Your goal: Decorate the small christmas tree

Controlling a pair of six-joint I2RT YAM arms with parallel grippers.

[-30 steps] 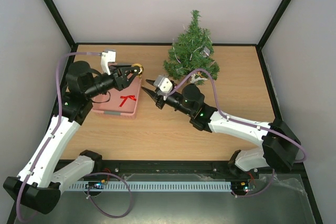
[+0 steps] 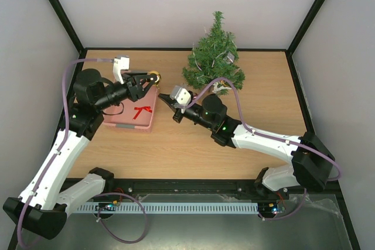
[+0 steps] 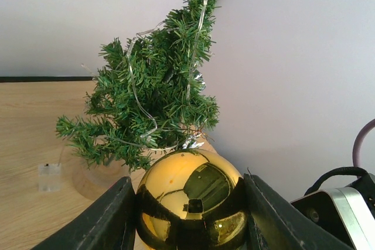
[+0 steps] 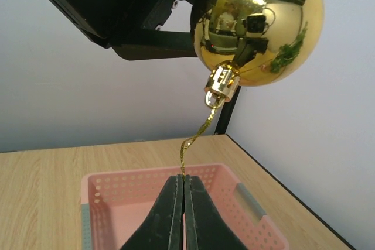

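Note:
A shiny gold ball ornament (image 3: pixel 190 194) is held by my left gripper (image 2: pixel 150 81), one finger on each side, in the air above the table. From the ball's cap (image 4: pixel 222 83) hangs a thin gold string (image 4: pixel 190 140). It runs down to the fingertips of my right gripper, which are shut with the string's lower end between them. The small green Christmas tree (image 2: pixel 214 57) stands upright at the back, right of both grippers, with clear wire strands and a silvery piece near its base.
Below the left gripper, a pink bin (image 2: pixel 129 118) holds a red ribbon bow (image 2: pixel 142 111). The right side and front of the wooden table (image 2: pixel 266 106) are bare. Walls rise at the back and sides.
The right gripper's fingers, apart about a second ago, have closed. Both arms and the gold ball have otherwise stayed about where they were.

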